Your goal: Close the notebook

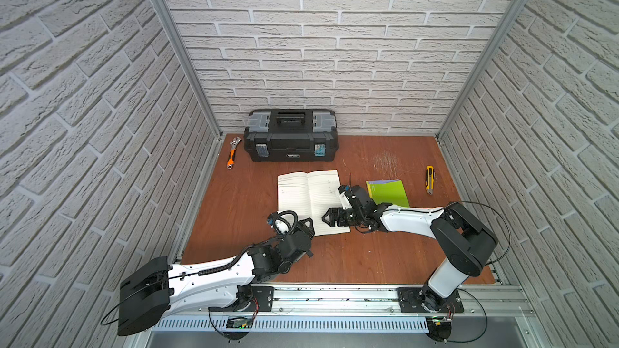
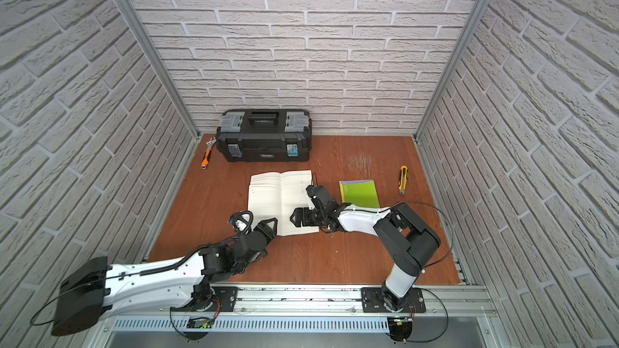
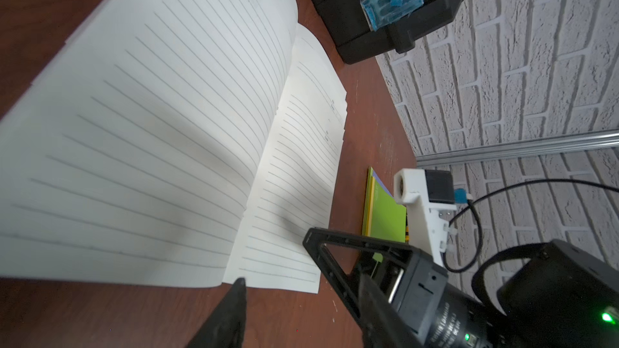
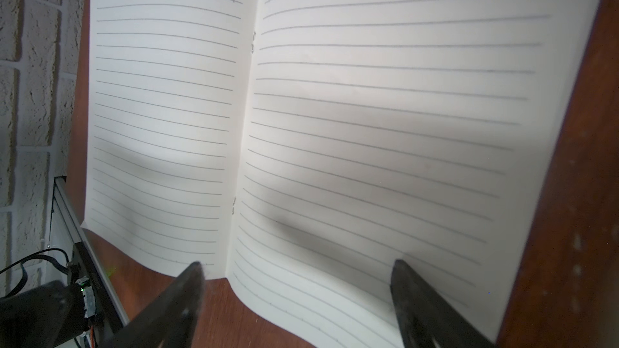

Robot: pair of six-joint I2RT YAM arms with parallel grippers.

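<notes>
The notebook (image 1: 293,196) lies open on the table, its lined white pages facing up and its spine running front to back. At its near edge, by the spine, my left gripper (image 1: 307,224) stands open; in the left wrist view its blurred fingers (image 3: 225,315) are apart with nothing between them. My right gripper (image 1: 330,217) hovers over the right-hand page. In the right wrist view its fingers (image 4: 416,303) are spread wide, with the pages (image 4: 387,154) showing behind the gap. Whether either gripper touches the paper, I cannot tell.
A black toolbox (image 1: 291,145) stands at the back, behind the notebook. A green notepad (image 1: 390,193) lies to the right, near my right arm. The utility knife (image 1: 429,179) is at the far right, an orange wrench (image 1: 232,152) at the back left. Bare table lies left of the notebook.
</notes>
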